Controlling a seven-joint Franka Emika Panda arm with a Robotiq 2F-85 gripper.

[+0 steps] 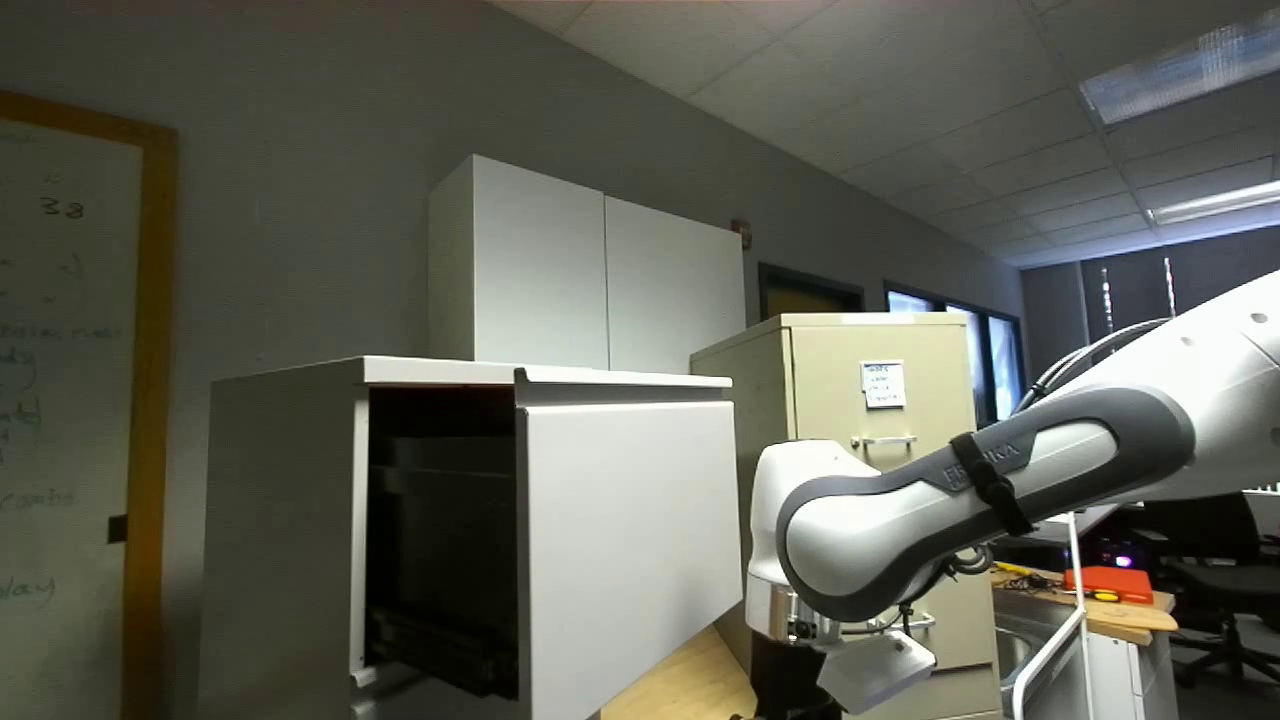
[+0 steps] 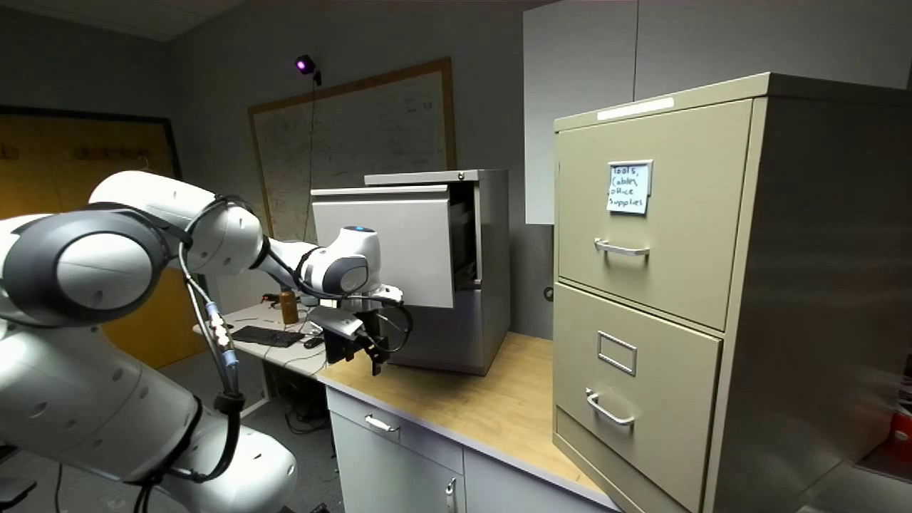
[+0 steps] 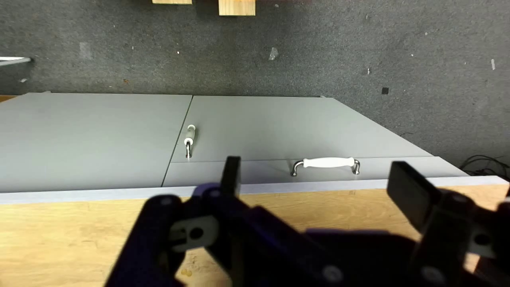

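Observation:
A grey cabinet stands on the wooden countertop, its top drawer pulled well out; exterior view 1 shows the drawer front from the side, with a dark gap behind it. My gripper points down in front of that drawer, above the counter's front edge. From the wrist, the black fingers of my gripper stand wide apart, and nothing is held between them. Below lie the counter edge and a white drawer handle. Exterior view 1 cuts off the fingertips at the bottom.
A beige filing cabinet with metal handles stands to the right on exterior view 2. At left behind the arm is a desk with a keyboard and a brown bottle. Bare countertop lies between the two cabinets.

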